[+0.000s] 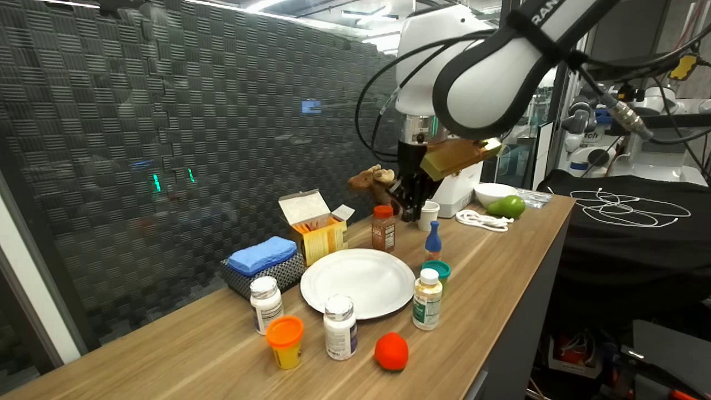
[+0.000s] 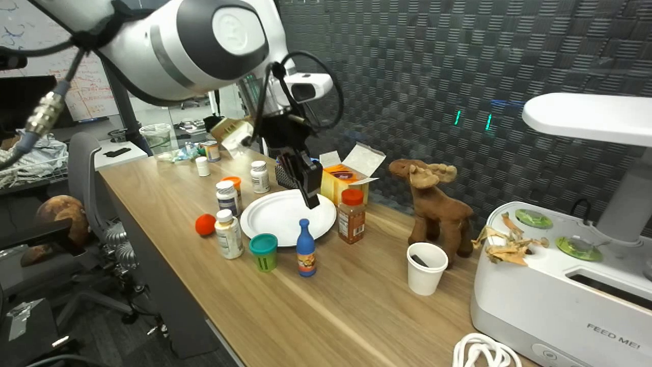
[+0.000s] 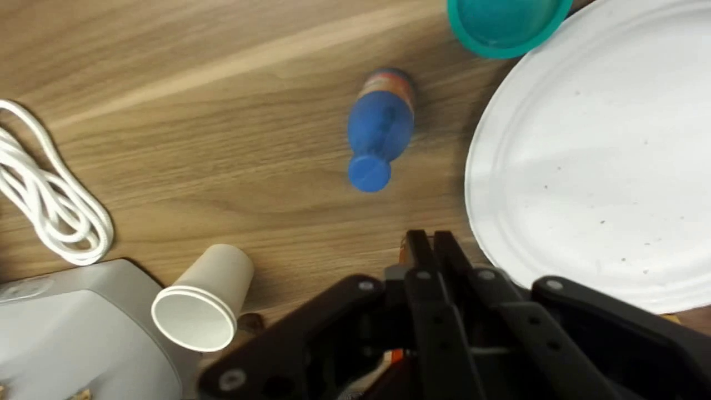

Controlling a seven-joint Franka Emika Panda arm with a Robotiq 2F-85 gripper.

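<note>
My gripper [image 1: 408,216] hangs above the table, near the red-capped spice bottle [image 1: 383,230]. In the wrist view its dark fingers [image 3: 420,256] are drawn together; I cannot make out anything held between them. A blue bottle [image 3: 380,133] stands upright on the wood, apart from the fingers. The white plate [image 2: 287,214] lies empty beside the spice bottle. A white paper cup [image 2: 426,278] stands in front of the brown toy moose [image 2: 437,205], with something dark inside it. In the wrist view most of the spice bottle is hidden behind the gripper.
Several pill bottles, an orange-lidded tub [image 1: 286,340], a teal-lidded tub [image 2: 264,252] and a red ball [image 1: 391,351] crowd round the plate. An open tea box [image 1: 321,233] stands behind. White cord [image 3: 50,193] lies beside the white appliance [image 2: 550,306]. The front table strip is clear.
</note>
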